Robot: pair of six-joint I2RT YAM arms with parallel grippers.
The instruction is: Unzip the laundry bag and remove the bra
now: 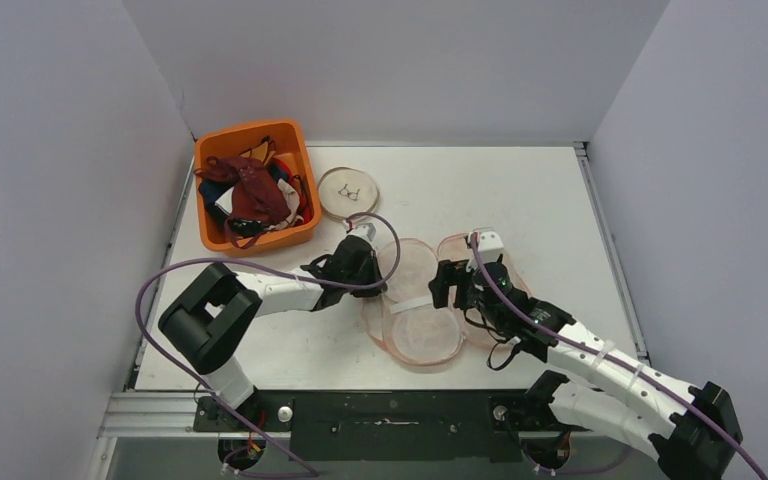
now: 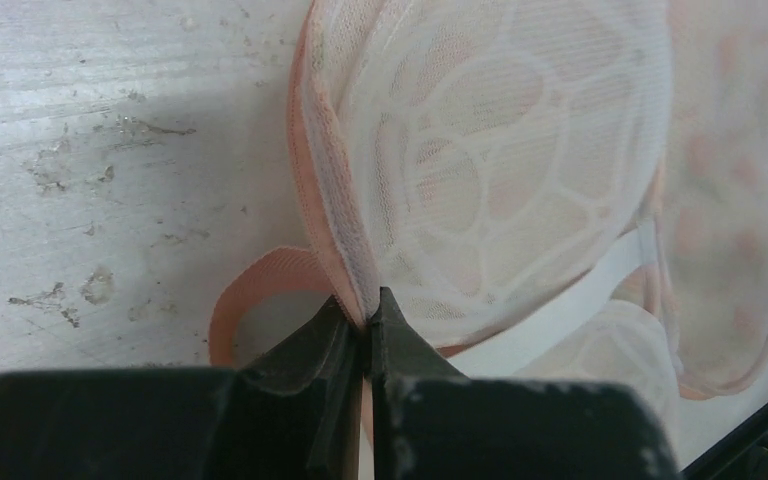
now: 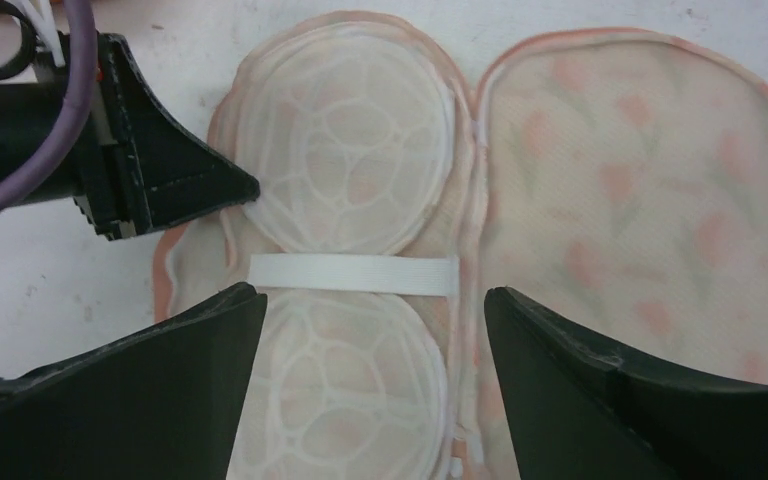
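The pale pink mesh laundry bag (image 1: 425, 338) lies open and flat, with two round pockets (image 3: 345, 130) crossed by a white strap (image 3: 355, 275) and a flower-print flap (image 3: 640, 200) at the right. My left gripper (image 1: 375, 285) is shut on the bag's pink left edge. My right gripper (image 1: 445, 285) stands part open over the bag near the strap and flap seam, nothing seen between its fingers. No bra can be told apart.
An orange bin (image 1: 210, 150) full of bags and cloth stands at the back left. A round cream pouch (image 1: 348, 192) lies beside it. The table's back right is clear.
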